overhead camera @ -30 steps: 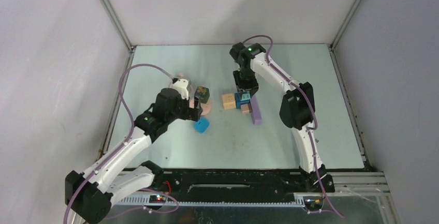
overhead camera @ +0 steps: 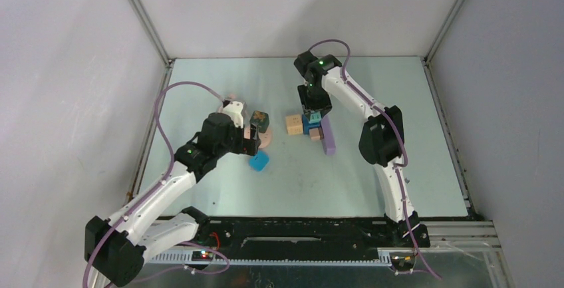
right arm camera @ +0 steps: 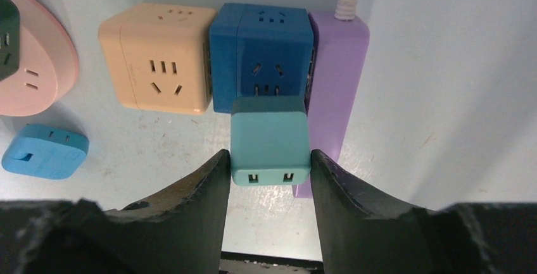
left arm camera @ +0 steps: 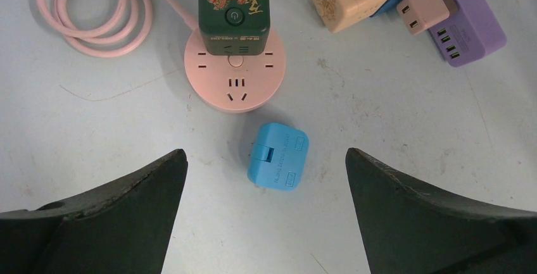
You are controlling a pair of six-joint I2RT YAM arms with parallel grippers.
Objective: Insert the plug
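Note:
A teal plug (right arm camera: 270, 140) is held between the fingertips of my right gripper, just over the blue socket cube (right arm camera: 259, 49), with its prongs at that cube's face. The blue cube sits between a beige socket block (right arm camera: 155, 52) and a purple power strip (right arm camera: 335, 71). A small pink cube (left arm camera: 421, 9) sits beside them. My left gripper stands open with nothing between its fingers, above a small light-blue adapter (left arm camera: 278, 157).
A round pink socket base (left arm camera: 221, 87) with a dark green cube (left arm camera: 233, 14) on it and a coiled pink cable (left arm camera: 95, 33) lie to the left. The table's right side is clear.
In the top view my right gripper and the cluster under it have shifted slightly toward the back of the table. The left arm is nearly still.

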